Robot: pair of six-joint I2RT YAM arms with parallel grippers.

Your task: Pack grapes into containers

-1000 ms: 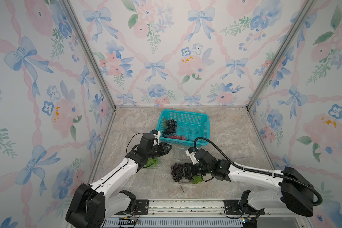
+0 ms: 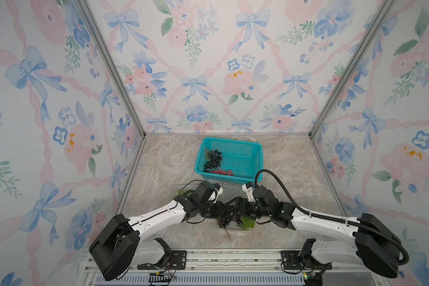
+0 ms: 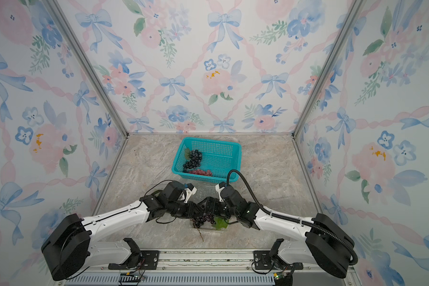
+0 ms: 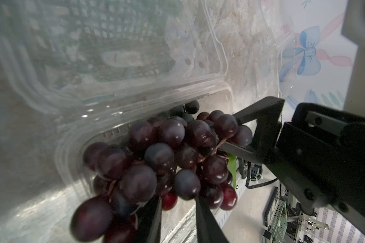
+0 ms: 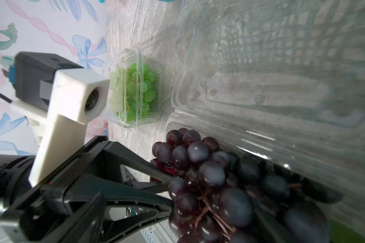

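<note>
A bunch of dark red-purple grapes (image 4: 160, 158) is heaped in the base of the clear container (image 4: 62, 158), several of them over its front edge. The container's clear lid (image 5: 239, 87) is folded back behind it. From the left, my left gripper is shut on dark grapes near the front of the bunch. Across from it, my right gripper stands open at the bunch's other end, fingers either side of some grapes. Seen from above, both grippers (image 2: 237, 209) nearly meet and hide much of the bunch. A stem (image 2: 227, 234) pokes out at the front.
Green grapes sit in a closed clear box (image 5: 137, 91) to the left. Behind stands a turquoise basket (image 2: 247, 159) holding black grapes (image 2: 214, 159) and red grapes (image 2: 222, 172). A green leaf (image 2: 247, 223) shows at the bunch's right side. An empty clear container lies at the right.
My left gripper has moved right and toward the front, down to the bunch, and its fingers have come together. The right gripper has shifted slightly right.
</note>
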